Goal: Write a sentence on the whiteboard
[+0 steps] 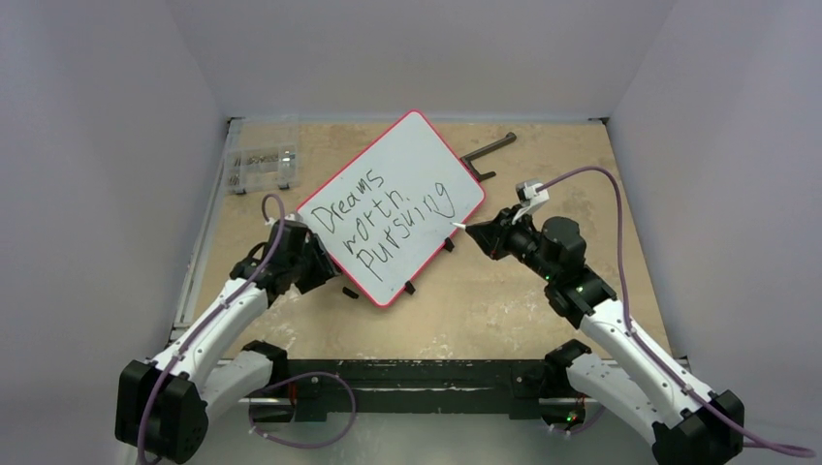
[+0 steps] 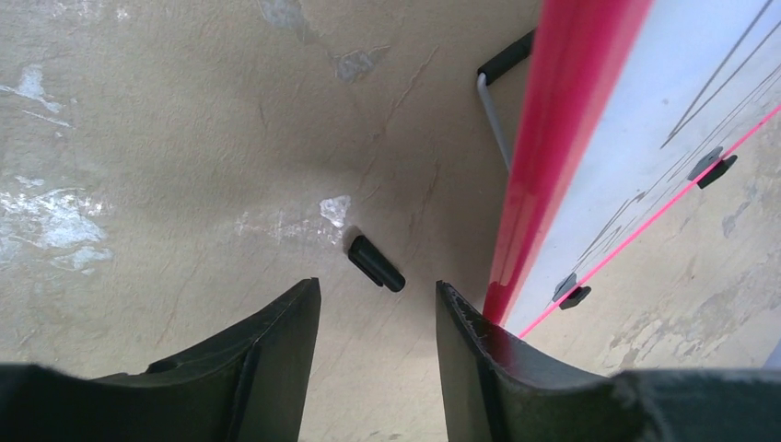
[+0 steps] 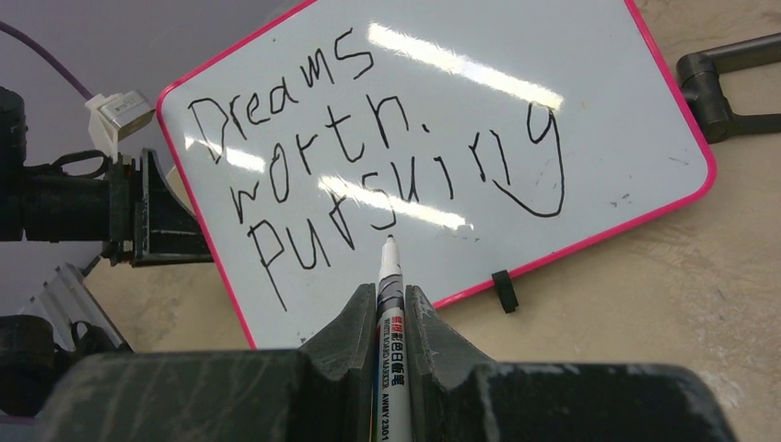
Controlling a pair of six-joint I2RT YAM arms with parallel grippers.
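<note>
The red-rimmed whiteboard (image 1: 397, 174) carries handwriting reading "Dreams worth. Pursuing". My left gripper (image 1: 320, 262) is at the board's lower-left edge; in the left wrist view its fingers (image 2: 276, 359) are open, with the board's rim beside the right finger. My right gripper is shut on a white marker (image 3: 392, 378), whose tip points at the board near its lower right edge, below the "S" in the right wrist view. Whether the tip touches cannot be told.
A clear parts box (image 1: 260, 155) stands at the back left. A dark bracket (image 1: 490, 150) lies at the board's upper right. Small black pieces (image 2: 376, 264) lie by the board. The right of the table is mostly free.
</note>
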